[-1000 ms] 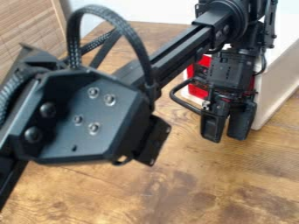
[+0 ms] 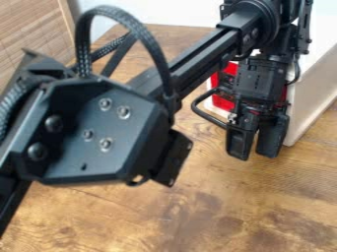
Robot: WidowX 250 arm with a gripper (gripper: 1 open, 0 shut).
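My black gripper point(image 2: 255, 138) hangs at the right of the camera view, above the wooden table, its two fingers pointing down. Whether they are apart or closed together is hard to tell from this angle; I see nothing clearly held between them. Behind the gripper is a red object point(image 2: 224, 96), mostly hidden by it, in front of or on a white box-like object point(image 2: 308, 89).
My arm's dark bracket and cable loop fill the left and middle of the view. The wooden table point(image 2: 263, 212) is bare in front of the gripper. A light wooden panel point(image 2: 33, 30) stands at the upper left.
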